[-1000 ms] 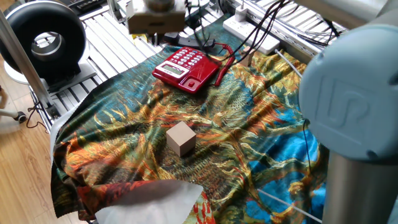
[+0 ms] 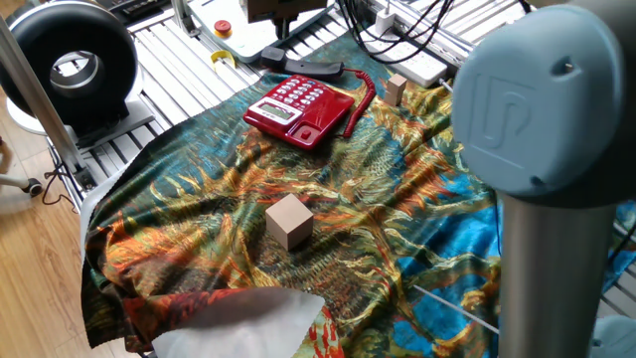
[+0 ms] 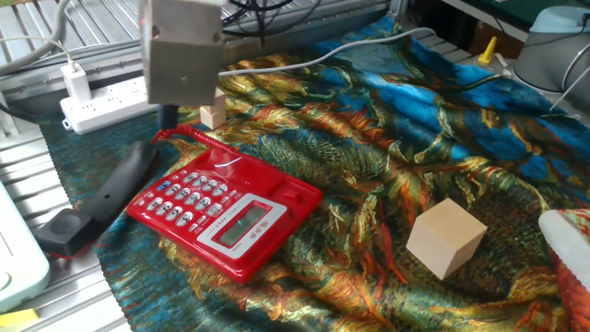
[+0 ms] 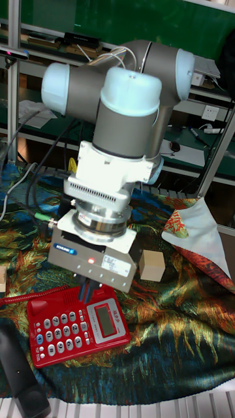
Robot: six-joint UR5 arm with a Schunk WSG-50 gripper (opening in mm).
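Observation:
A red desk telephone point(image 3: 226, 207) with grey keys and a small display lies on the patterned cloth. Its black handset point(image 3: 111, 194) is off the base, lying along the keypad side, joined by a coiled red cord point(image 2: 360, 103). My gripper point(image 4: 86, 290) points down, its dark fingers close together and shut, with nothing seen between them. In the second exterior view the gripper point(image 3: 167, 118) hangs near the handset's cord end; contact is not visible. From the first exterior view, the gripper point(image 2: 282, 28) appears at the top edge, above the handset's far side.
One wooden cube point(image 3: 447, 238) rests on open cloth; a smaller wooden block point(image 2: 396, 89) stands near the white power strip point(image 3: 106, 103). Loose black cables point(image 2: 397, 35) hang at the back. A folded cloth corner point(image 2: 238, 323) shows its pale underside. Mid-cloth is largely clear.
The gripper has moved right and toward the top edge in the first exterior view. The arm's blue joint has shifted up and left. Phone, handset and blocks look unmoved.

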